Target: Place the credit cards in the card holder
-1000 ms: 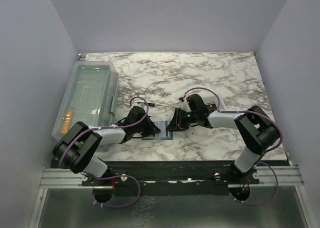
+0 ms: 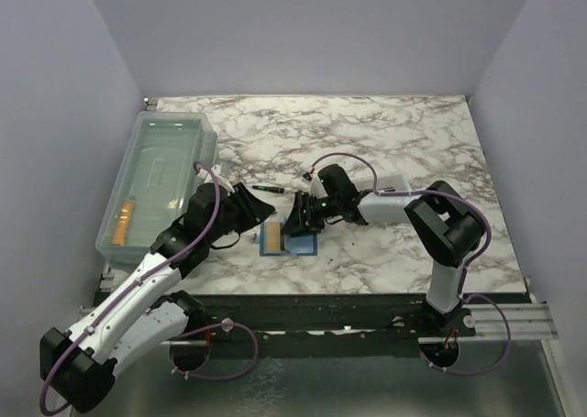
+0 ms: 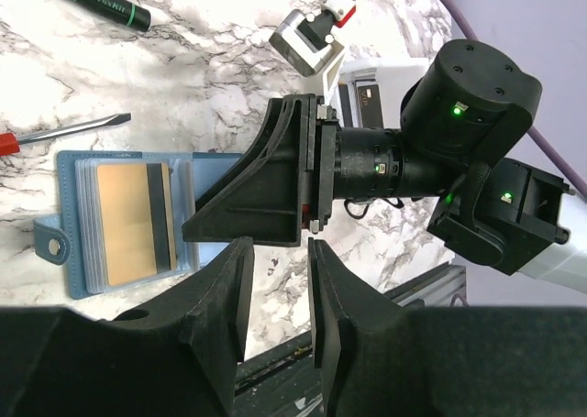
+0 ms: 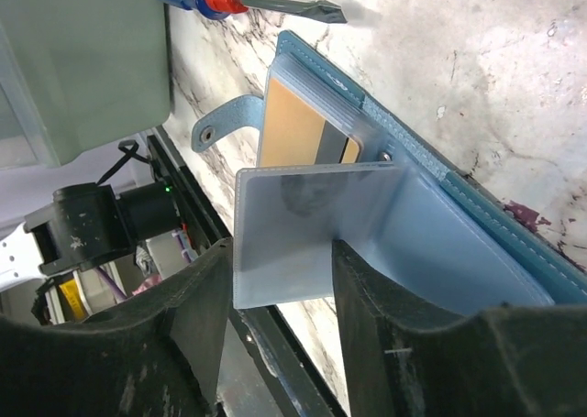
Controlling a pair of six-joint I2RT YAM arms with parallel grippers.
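Note:
The blue card holder lies open on the marble table, tan cards in clear sleeves on its left half, also seen in the right wrist view. My left gripper hangs above and left of it, its two fingers a little apart, with nothing seen between them. My right gripper (image 2: 298,213) is low over the holder's right half; in the right wrist view its fingers are apart beside an upright clear sleeve (image 4: 289,224), and whether they touch it is unclear.
A green tool (image 3: 101,3) and a screwdriver (image 3: 83,131) lie behind the holder. A large lidded box (image 2: 156,179) fills the table's left; a white case (image 2: 394,182) sits right. The back of the table is clear.
My left gripper has risen and moved back and left, away from the holder's middle. My right gripper has moved left over the holder.

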